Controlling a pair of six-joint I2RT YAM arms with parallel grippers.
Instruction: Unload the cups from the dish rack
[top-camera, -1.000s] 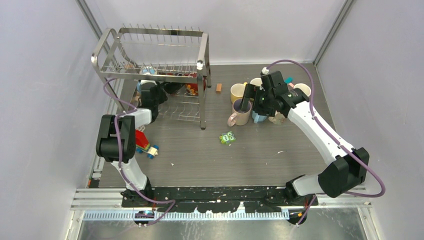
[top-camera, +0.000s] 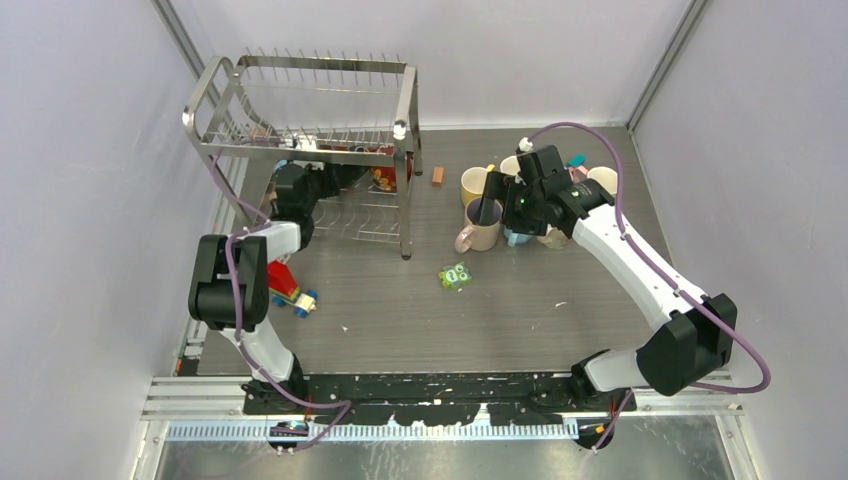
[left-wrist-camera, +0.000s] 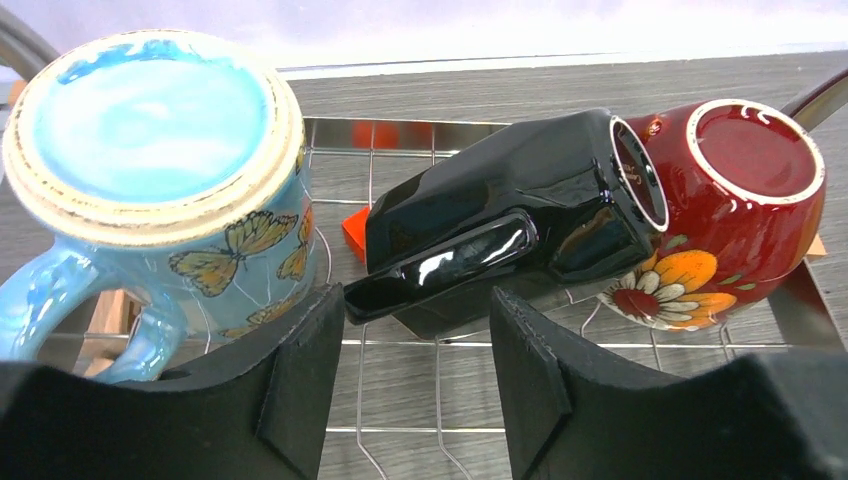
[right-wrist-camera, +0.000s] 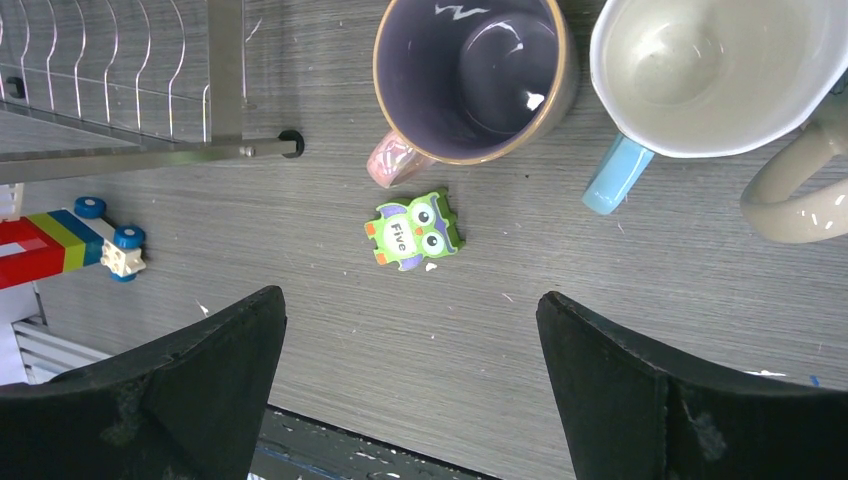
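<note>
Inside the dish rack (top-camera: 403, 230), the left wrist view shows a blue butterfly mug (left-wrist-camera: 220, 250), a black mug (left-wrist-camera: 520, 190) lying tilted and a red flower mug (left-wrist-camera: 740, 190). My left gripper is open, its fingers either side of the low end of the black mug's handle, not visibly closed on it. My right gripper stands open above the cups on the table, nothing between its fingers: a purple-lined pink mug (right-wrist-camera: 480, 80), a white-lined cup (right-wrist-camera: 710, 70), a yellow cup (top-camera: 473, 183) and others partly hidden by the arm.
A green owl toy (right-wrist-camera: 415, 230) lies mid-table, a toy truck (top-camera: 295, 295) left of it before the rack, a small wooden block (top-camera: 437, 176) right of the rack. The front middle of the table is clear; walls enclose the sides and back.
My left gripper has shifted slightly within the rack toward the black mug, and its arm has moved a little. The right arm has shifted slightly left, and the table's objects look unchanged.
</note>
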